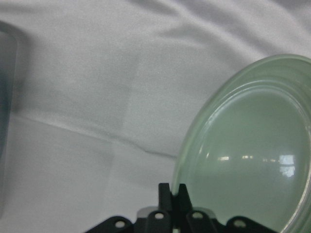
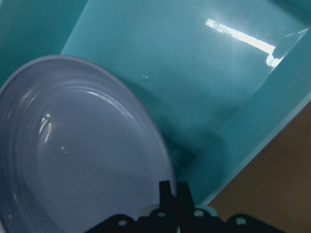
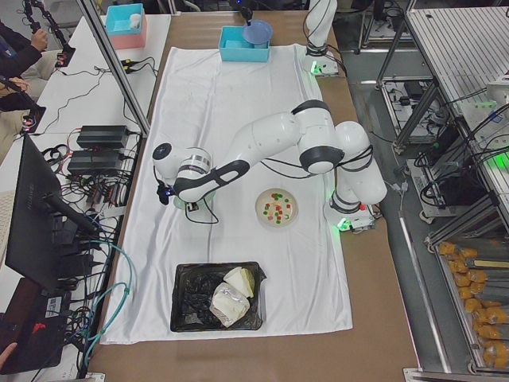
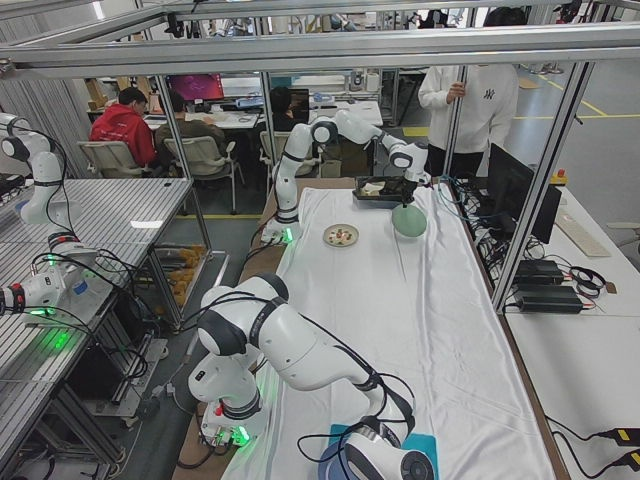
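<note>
My left gripper is shut on the rim of a green plate (image 1: 248, 160), which it holds over the white cloth; in the right camera view that plate (image 4: 410, 221) is near the black bin. My right gripper is shut on the rim of a blue plate (image 2: 87, 145), which is at a teal bin (image 2: 204, 58); in the left camera view this plate (image 3: 257, 32) overlaps the bin's right side. A beige plate (image 3: 275, 208) with small coloured pieces lies on the cloth beside the left arm.
A black-lined bin (image 3: 191, 298) with pale wrapped items stands at one end of the cloth, the teal bin at the other. The middle of the cloth (image 3: 223, 95) between the arms is clear. Cables and a monitor (image 3: 36, 219) line one side.
</note>
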